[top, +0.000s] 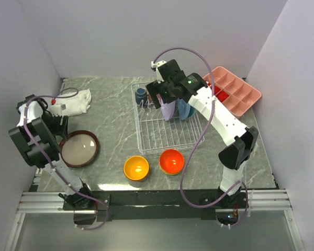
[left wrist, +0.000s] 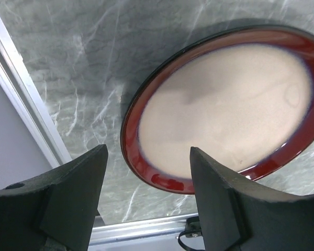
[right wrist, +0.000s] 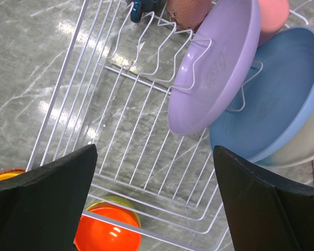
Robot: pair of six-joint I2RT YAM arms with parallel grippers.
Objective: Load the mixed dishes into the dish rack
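A dark red-rimmed plate (top: 79, 148) (left wrist: 222, 104) lies on the counter at left; my left gripper (top: 60, 127) is open at its left edge. The white wire rack (top: 167, 141) (right wrist: 125, 225) holds a purple plate (right wrist: 214, 63), a blue plate (right wrist: 267, 99), a dark blue cup (top: 141, 95) and pinkish cups (right wrist: 188, 10). My right gripper (top: 159, 94) is open above the rack. An orange bowl (top: 171, 160) and a yellow bowl (top: 136, 167) stand before the rack.
A pink compartment tray (top: 235, 91) is at back right. A white cloth (top: 79, 103) lies at back left. The rack's front is mostly empty; counter space is clear between plate and rack.
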